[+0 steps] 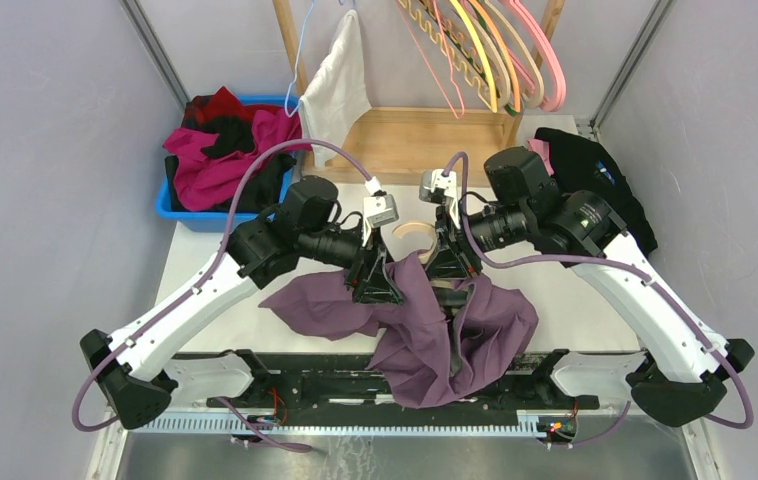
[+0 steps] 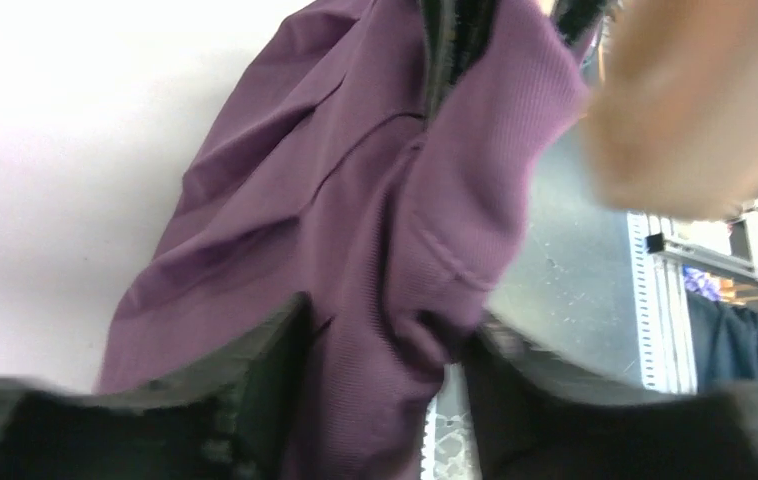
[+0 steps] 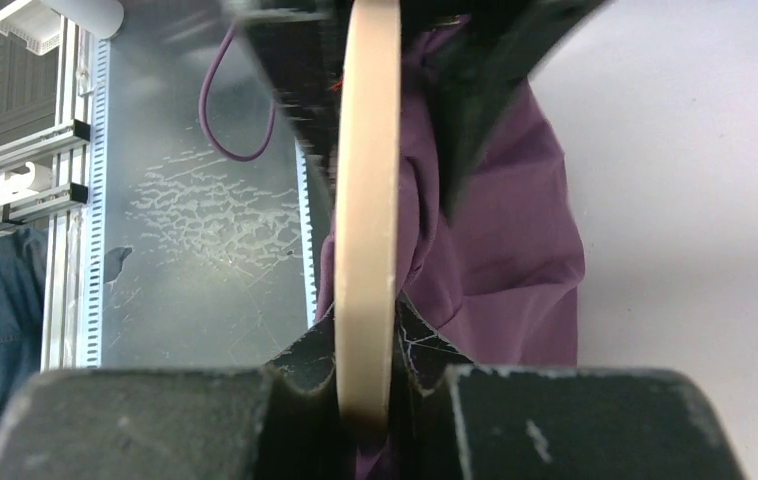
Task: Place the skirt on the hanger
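The purple skirt hangs bunched over the table's front edge, its left part spread on the white table. A wooden hanger runs upright through the right wrist view, and my right gripper is shut on it. The hanger's curved hook shows between the two arms. My left gripper is at the skirt's upper left part. In the left wrist view a fold of skirt lies between its parted fingers. How far the hanger reaches inside the skirt is hidden.
Behind the arms stand a wooden rack with several coloured hangers and a white cloth. A blue bin of clothes is at the back left, a black garment at the back right. The two grippers are close together.
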